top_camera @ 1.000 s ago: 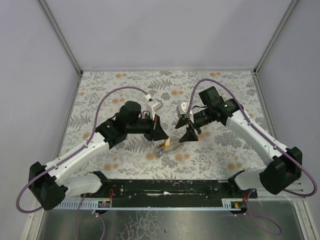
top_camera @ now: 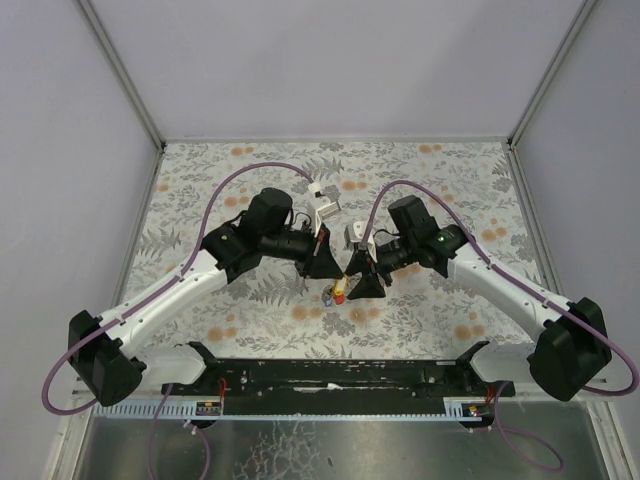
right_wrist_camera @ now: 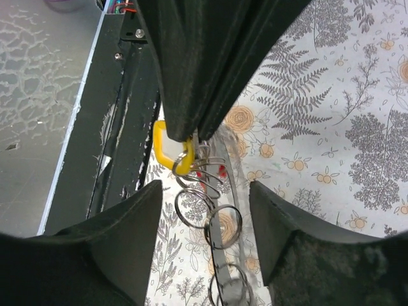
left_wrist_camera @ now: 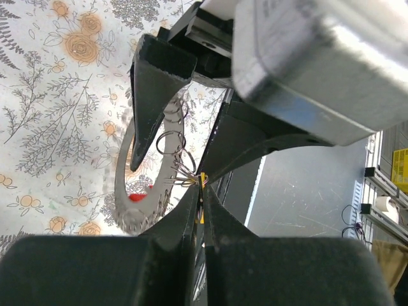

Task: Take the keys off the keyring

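Observation:
In the right wrist view my left gripper comes down from above, its fingers pinched at the wire rings (right_wrist_camera: 207, 213) of the keyring. Beside those fingertips hangs a small yellow tag (right_wrist_camera: 180, 163); the top view shows this tag (top_camera: 340, 286) between the two arms. Linked rings dangle below, with a long greyish, blurred strip-like piece (left_wrist_camera: 121, 185) and a bit of red (left_wrist_camera: 137, 197) behind them. My right gripper stands open, one finger on each side of the rings, apparently gripping nothing. Individual keys are hard to make out.
A floral-patterned work surface (top_camera: 250, 320) lies under the hanging bunch, mostly bare. The dark front rail (top_camera: 330, 375) runs along the near edge. Both gripper bodies are very close together.
The right gripper has moved left and slightly down, up to the hanging bunch. The left gripper has shifted slightly right, and the dangling pieces have swung about.

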